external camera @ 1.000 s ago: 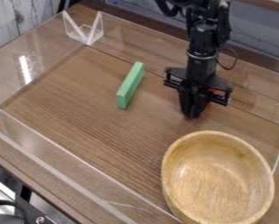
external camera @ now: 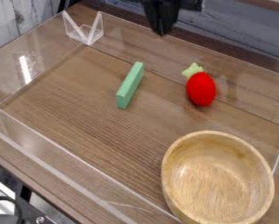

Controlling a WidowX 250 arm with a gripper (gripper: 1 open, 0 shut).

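Observation:
The black gripper (external camera: 163, 24) is at the top centre, mostly cut off by the frame's edge, so whether it is open or shut is unclear. Below it to the right, a red rounded object (external camera: 201, 90) lies on the wooden table, with a small pale green piece (external camera: 191, 69) just behind it. A green bar (external camera: 129, 85) lies left of centre. A tan round bowl (external camera: 218, 142) sits at the bottom right.
A clear plastic wire-like holder (external camera: 86, 29) stands at the upper left. Clear plastic edging runs along the left. The middle and lower left of the wooden table (external camera: 89, 140) are bare.
The gripper has risen up and back from over the red object, moving to the top edge and uncovering the red object and pale green piece.

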